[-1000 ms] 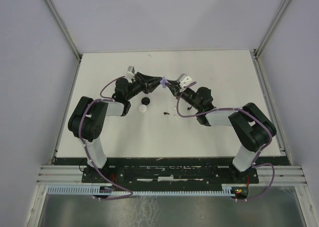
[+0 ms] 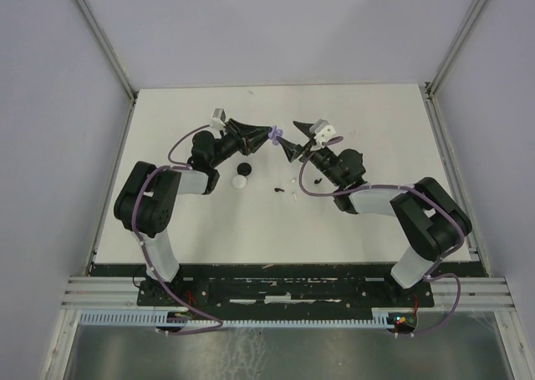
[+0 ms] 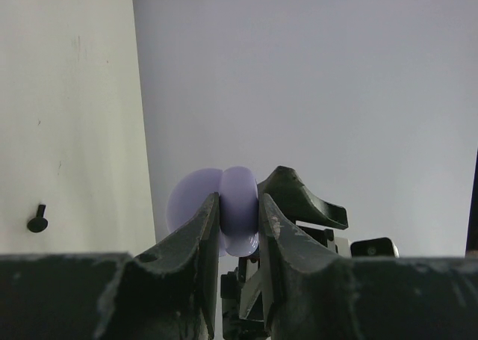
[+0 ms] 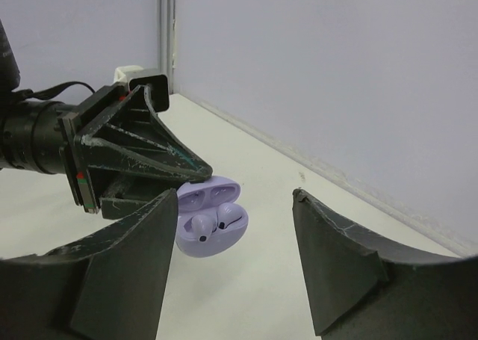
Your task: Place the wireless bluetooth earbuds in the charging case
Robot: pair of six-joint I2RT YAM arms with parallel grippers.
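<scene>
The lilac charging case (image 4: 212, 246) is held up off the table with its lid (image 4: 222, 192) flipped back. My left gripper is shut on the case, whose rounded edge shows between its fingers in the left wrist view. Two lilac earbuds rest in the case: the left earbud (image 4: 202, 226) appears to stand prouder than the right earbud (image 4: 229, 215). My right gripper is open, with its fingers spread on either side of the view and nothing gripped. From above, its tips (image 2: 296, 124) are just right of the case.
A black disc (image 2: 244, 169) and a white disc (image 2: 239, 181) lie on the white table (image 2: 217, 230), near the left gripper. Several small black and white pieces, including a black one (image 2: 279, 190), lie in the middle. Elsewhere the table is clear.
The right gripper has opened and has shifted slightly away. The left gripper and case have stayed put.
</scene>
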